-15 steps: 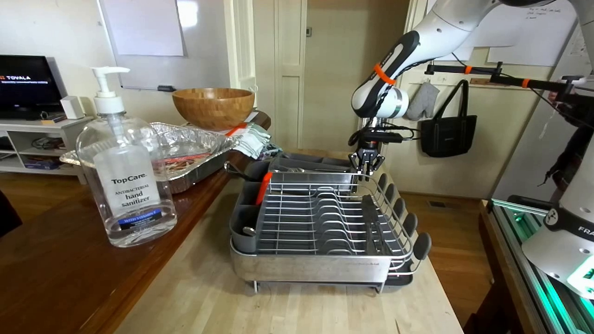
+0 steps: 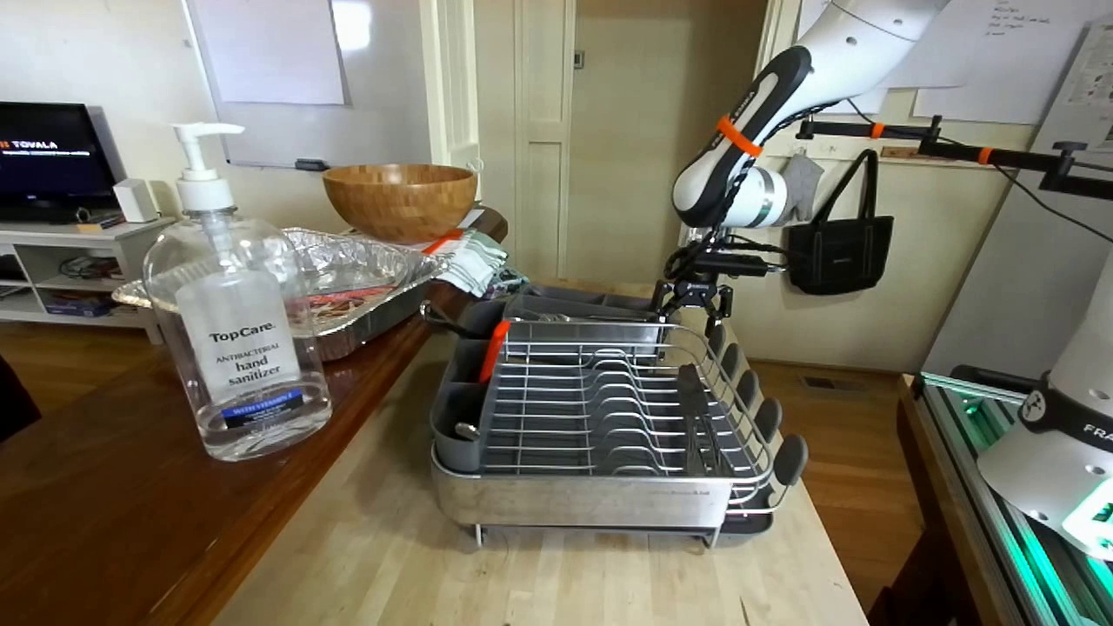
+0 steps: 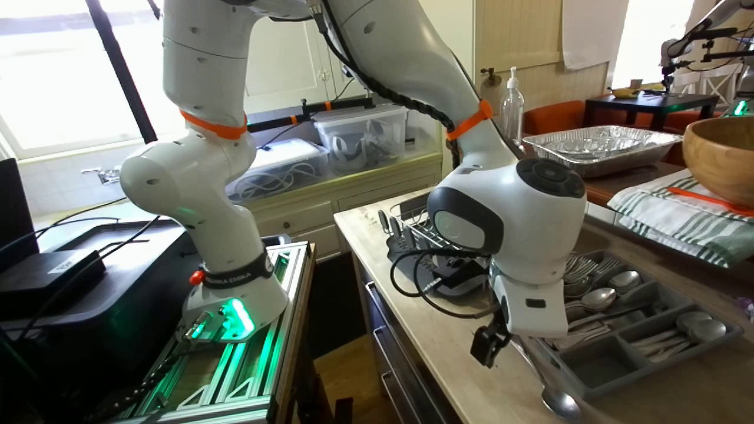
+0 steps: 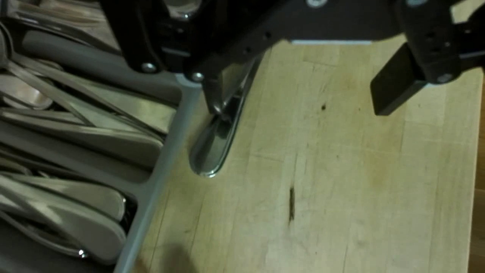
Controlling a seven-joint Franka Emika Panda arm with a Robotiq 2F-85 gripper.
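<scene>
My gripper is open above the wooden counter, its two fingers wide apart in the wrist view. Under the left finger lies a metal spoon, whose handle end (image 4: pixel 211 154) shows on the bare wood; the finger hides part of it, and whether they touch I cannot tell. In exterior view 2 the spoon's bowl (image 3: pixel 560 404) rests on the counter in front of the grey cutlery tray (image 3: pixel 590 387), with the gripper (image 3: pixel 489 345) close to the handle. Exterior view 1 shows the gripper (image 2: pixel 694 309) behind the dish rack (image 2: pixel 584 499).
Spoons and other cutlery fill several tray compartments; the front one (image 3: pixel 601 364) looks empty. Counter right of the spoon is clear up to its edge (image 4: pixel 475 182). A wooden bowl (image 2: pixel 402 200), foil pan (image 2: pixel 360 323) and sanitizer bottle (image 2: pixel 245 344) stand on the raised ledge.
In exterior view 1 the arm's wrist has shifted slightly right and the gripper has opened, its fingers now spread apart. The rack and the ledge items are unmoved.
</scene>
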